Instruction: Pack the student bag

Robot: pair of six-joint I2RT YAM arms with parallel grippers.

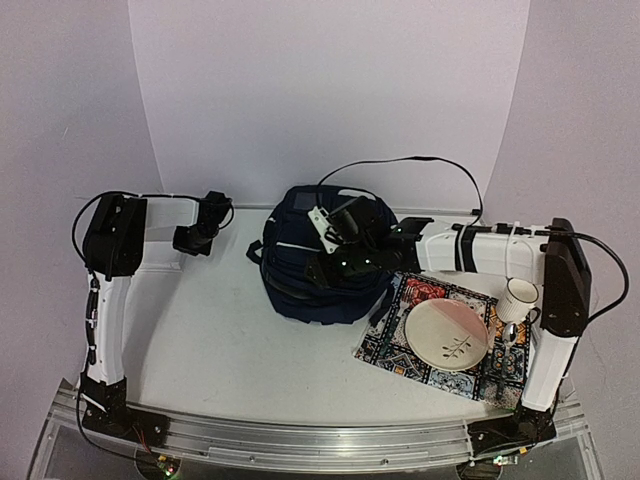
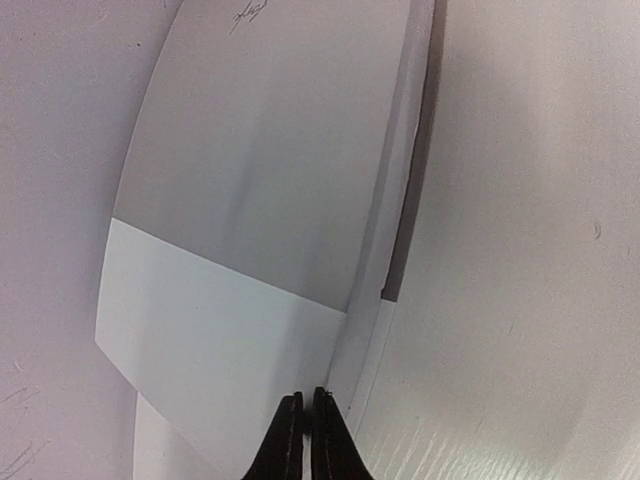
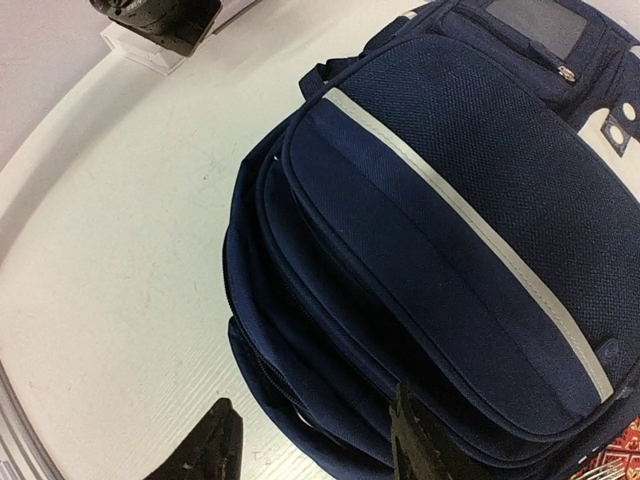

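Note:
A white flat box point(image 2: 270, 150) with a grey upper part lies at the table's left side, along the wall; in the top view the left arm partly hides it. My left gripper is shut beside the box's near right edge. Its fingertips touch each other, with the box outside them. The dark blue bag point(image 1: 330, 300) lies mid-table, its compartment gaping toward the front left in the right wrist view. Over the bag, my right gripper stands open, nothing between its fingers.
On the right, a patterned mat point(image 1: 385, 345) bears a pink and white plate point(image 1: 440, 335). A white mug point(image 1: 517, 300) and a spoon point(image 1: 509, 338) are beside the plate. Bare table point(image 1: 220, 350) stretches between the left arm and the bag.

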